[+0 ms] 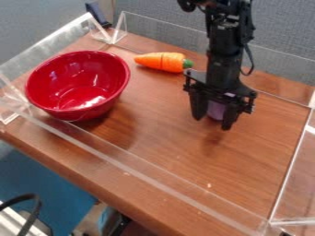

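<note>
The black gripper point(219, 103) hangs over the right half of the wooden table, its fingers low around a purple object point(216, 110) that is mostly hidden behind them. Whether the fingers are closed on it cannot be made out. A red bowl point(76, 85) sits at the left. An orange toy carrot point(161, 61) with a green top lies at the back, left of the arm.
Clear low walls point(296, 166) edge the wooden table point(172, 175). The front and middle of the table are bare. A grey padded wall point(285, 46) stands behind.
</note>
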